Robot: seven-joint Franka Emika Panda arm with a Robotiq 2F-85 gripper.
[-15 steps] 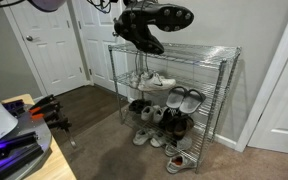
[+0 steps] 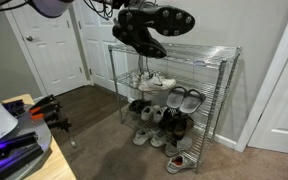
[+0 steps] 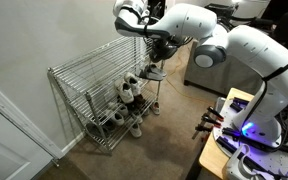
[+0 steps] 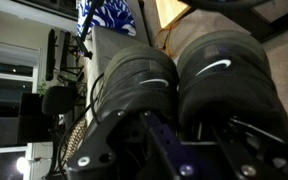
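Observation:
A pair of black shoes (image 4: 139, 80) with white swooshes fills the middle of the wrist view, side by side. My gripper is shut on them, its fingertips largely hidden by the dark shoes. In exterior view 1 the black shoes (image 2: 141, 38) hang in the air at the top, dark speckled soles showing, in front of and above the wire rack (image 2: 199, 52). From the other side, exterior view 2 shows one dark shoe (image 3: 156, 73) below the arm, close to the rack's end.
Several shoes, including grey sandals (image 2: 186, 100) and white shoes (image 2: 159, 80), occupy the lower shelves. The rack's top shelf (image 3: 94, 70) looks mostly bare. A wooden table (image 2: 54, 165) stands near the arm's base, with open carpet (image 3: 149, 145) between it and the rack.
The held shoes sit very slightly lower in exterior view 1 than before. The rack and its shoes have not moved.

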